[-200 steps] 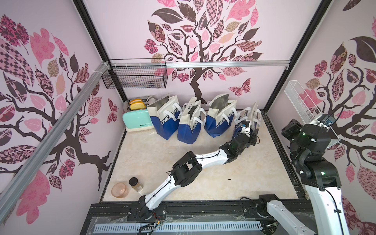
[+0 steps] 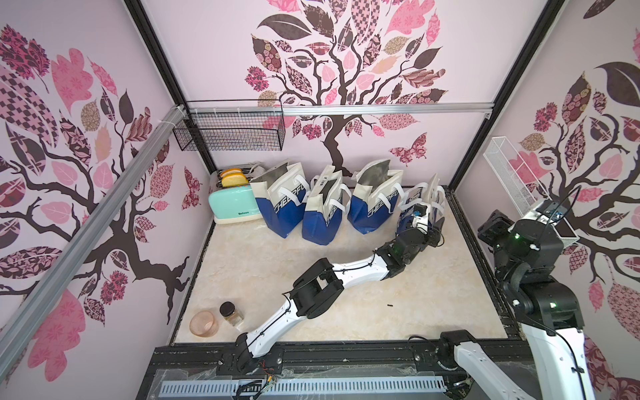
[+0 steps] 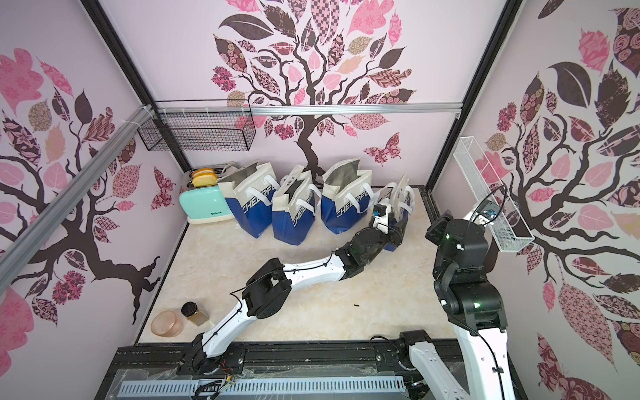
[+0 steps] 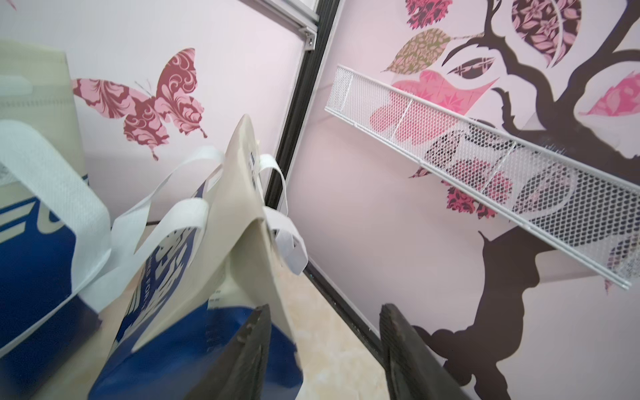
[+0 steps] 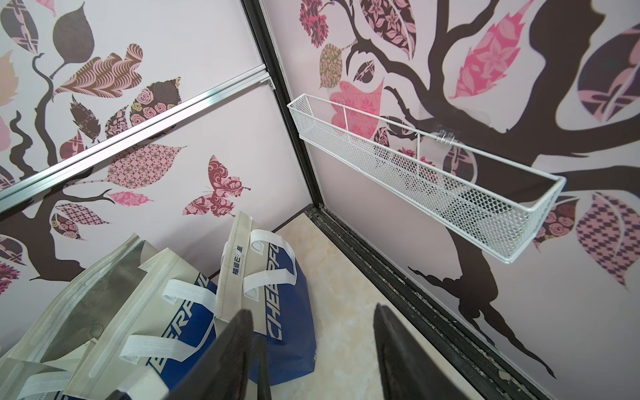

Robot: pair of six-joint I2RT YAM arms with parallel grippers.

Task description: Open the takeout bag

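Four blue and cream takeout bags stand in a row along the back. The rightmost bag (image 4: pixel 206 340) fills the middle of the left wrist view, its cream top pinched together and white handles looping out. My left gripper stands open just in front of that bag, nothing between its fingers; in the top left view it partly hides the bag. My right gripper is raised at the right side near the wire basket, apart from the bags, its fingers spread with nothing seen between them. Another bag (image 2: pixel 373 210) stands just left of the rightmost one.
A mint toaster (image 2: pixel 233 205) sits at back left, a jar (image 2: pixel 232 314) and pink bowl (image 2: pixel 203 323) at front left. A white wire basket (image 5: pixel 426 180) hangs on the right wall, a black one (image 2: pixel 226 130) at back left. The front middle counter (image 2: pixel 440 300) is clear.
The right arm has shifted slightly.
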